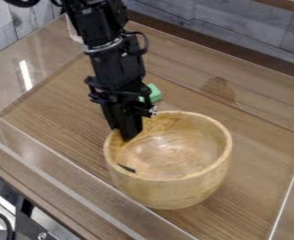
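Note:
The black robot gripper (pixel 127 126) reaches down to the left rim of a large beige bowl (pixel 187 183) on the wooden table. Its fingertips are at or just inside the rim, and I cannot tell whether they are closed on it. A small dark object (pixel 127 169) lies inside the bowl at its left. A small green object (pixel 153 93) sits behind the gripper, partly hidden by it.
The wooden table (pixel 237 98) is clear to the right of and behind the bowl, with a pale wall at the back. A white object stands at the upper left. A dark cable lies at the lower left.

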